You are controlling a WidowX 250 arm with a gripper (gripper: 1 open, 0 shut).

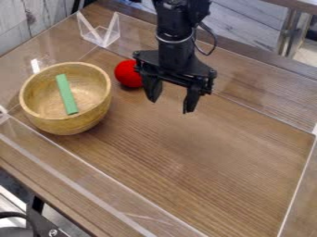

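My black gripper point(171, 93) hangs over the middle of the wooden table point(210, 167), its two fingers spread apart and pointing down, with only table visible between them. A red round object point(129, 74) sits behind and left of it, partly hidden by the arm. At the left stands a yellow bowl point(87, 120) with a green bar point(66, 93) inside.
A clear plastic container point(102, 28) lies at the back left. A white edge point(279, 14) runs along the back right, and a white wall is at the left. The front and right of the table are clear.
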